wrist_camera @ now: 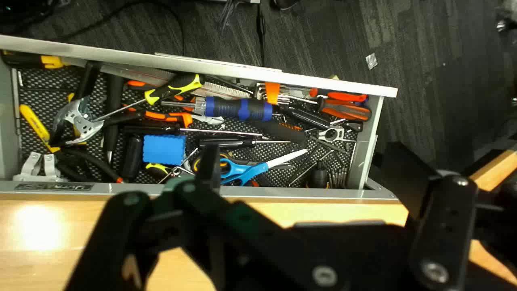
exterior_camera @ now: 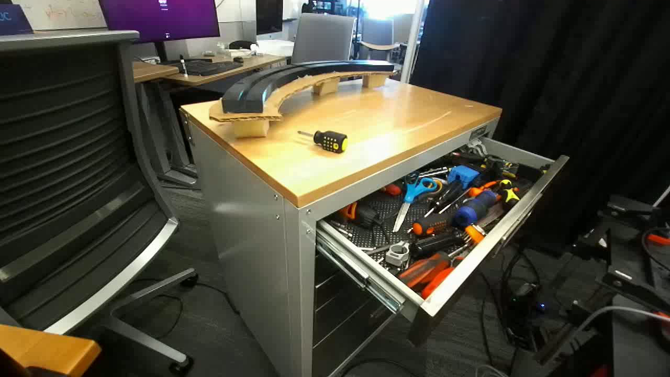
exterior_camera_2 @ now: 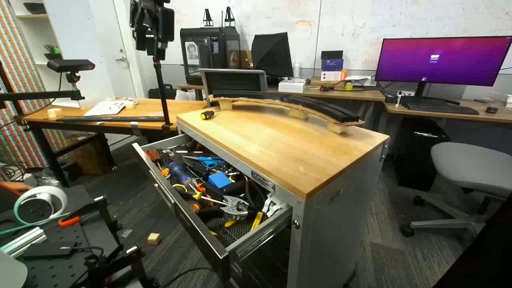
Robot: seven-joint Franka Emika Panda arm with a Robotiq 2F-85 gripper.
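Note:
In the wrist view my gripper is open, its black fingers spread wide with nothing held between them. Below it is a pulled-out drawer (wrist_camera: pixel 339 87) full of tools. Blue-handled scissors (wrist_camera: pixel 242 169), a blue block (wrist_camera: pixel 163 149), a blue-and-black driver (wrist_camera: pixel 238 107) and a clamp (wrist_camera: pixel 80 119) lie inside. On the wooden cabinet top (exterior_camera: pixel 389 125) rests a small black-and-yellow screwdriver (exterior_camera: pixel 331 141), its shaft toward the curved black piece. The gripper can be made out in exterior view 2.
A curved black piece on cardboard (exterior_camera: pixel 301 78), propped on blocks, spans the back of the cabinet top. The top's front and middle are mostly clear. An office chair (exterior_camera: pixel 81 169) stands beside the cabinet. A black cart (exterior_camera_2: pixel 72 206) stands off the drawer's front.

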